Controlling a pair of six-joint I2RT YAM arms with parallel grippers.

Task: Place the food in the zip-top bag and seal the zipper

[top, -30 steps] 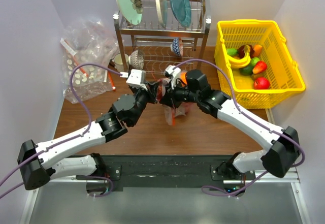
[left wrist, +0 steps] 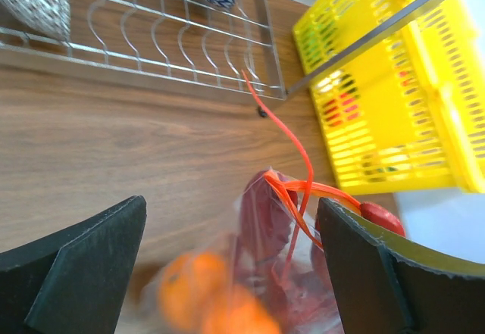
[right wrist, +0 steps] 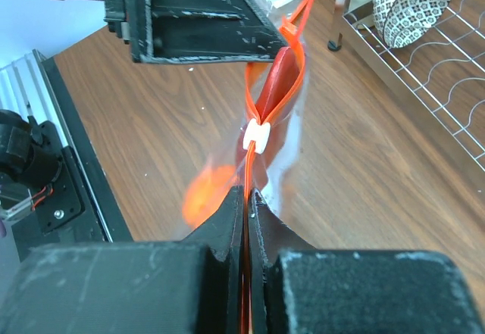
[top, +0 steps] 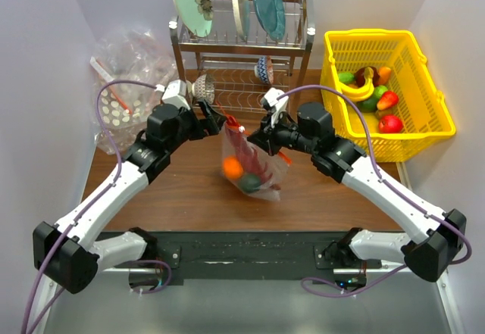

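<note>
The clear zip bag [top: 269,179] hangs over the table with an orange [top: 233,169], a dark green item [top: 249,182] and dark red food inside. My right gripper is shut on the bag's orange zipper edge. A white slider [right wrist: 257,135] sits just beyond its fingertips. Past the slider, the orange strips [right wrist: 300,61] spread apart, and a red piece [right wrist: 279,82] shows between them. My left gripper is open at the bag's spread end; one finger [left wrist: 379,273] overlaps the strips in its view, and whether it touches them I cannot tell.
Behind the bag stands a dish rack [top: 242,48] with plates and bowls. At the right is a yellow basket [top: 424,84] of several fruits and vegetables. More plastic bags [top: 125,95] lie at the back left. The front of the table is clear.
My left gripper has opened and drawn away to the left from the right one. The right gripper moved slightly right and upward, while the bag's contents swung left and toward the front; the bag now hangs spread out with its contents visible.
</note>
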